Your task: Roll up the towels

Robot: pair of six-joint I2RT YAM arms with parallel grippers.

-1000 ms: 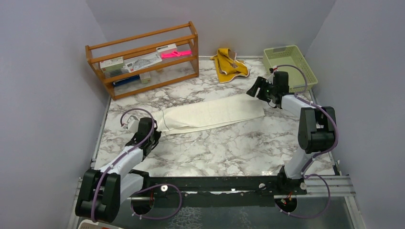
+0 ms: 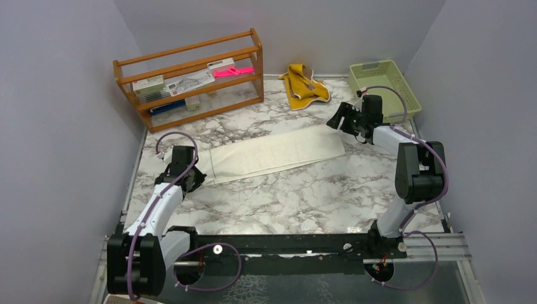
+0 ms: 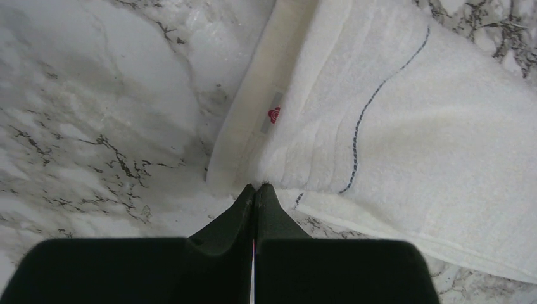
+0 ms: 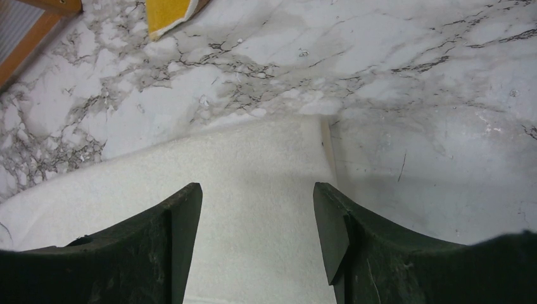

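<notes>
A white towel (image 2: 278,152), folded lengthwise, stretches across the table with its lower layer showing along the front edge. At its left end, my left gripper is shut on a pinch of the towel's corner, and folds run out from the fingertips. A dark stitched line and a small red label show on that end of the towel (image 3: 392,139). Over the far right corner, my right gripper stands open, its fingers (image 4: 187,215) apart, with the flat towel (image 4: 253,158) below them.
A yellow cloth (image 2: 303,85) lies crumpled at the back. Beside the right wall stands a green basket (image 2: 408,95), close behind the right arm. A wooden rack (image 2: 190,117) with boxes occupies the back left. The front of the marble table (image 2: 285,202) is clear.
The left gripper has moved left since a second ago. The towel has slid slightly left with it, and its left end lies straighter. The right arm has stayed put.
</notes>
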